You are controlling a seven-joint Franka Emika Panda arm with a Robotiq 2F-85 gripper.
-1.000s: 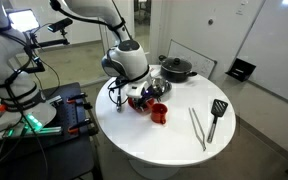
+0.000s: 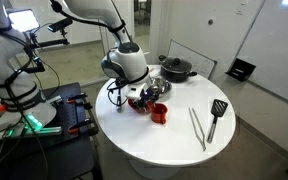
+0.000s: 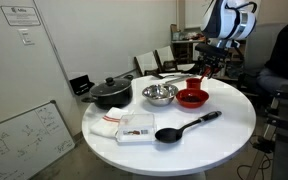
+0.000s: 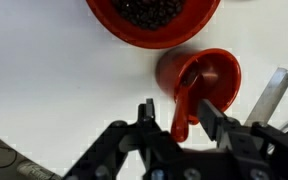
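Observation:
A red cup [image 4: 219,75] stands on the white table in the wrist view, with a red-handled utensil [image 4: 181,110] leaning in it and its handle sticking out over the rim. My gripper is above the cup, its dark fingers [image 4: 149,125] apart on either side of the handle, with gaps showing. Beside the cup is a red bowl [image 4: 174,35] of dark beans. From the first exterior side, the cup [image 2: 159,113] stands just in front of my gripper, whose fingertips are hard to make out. The second exterior view shows the cup [image 3: 193,84] behind the bowl [image 3: 191,99].
A metal bowl [image 3: 161,93] and a lidded black pot [image 3: 112,94] stand nearby. Tongs [image 2: 197,128], a black spatula [image 2: 217,117], a black serving spoon [image 3: 172,134] and a clear tray [image 3: 136,128] lie on the round table. The table's front part [image 2: 154,145] is clear.

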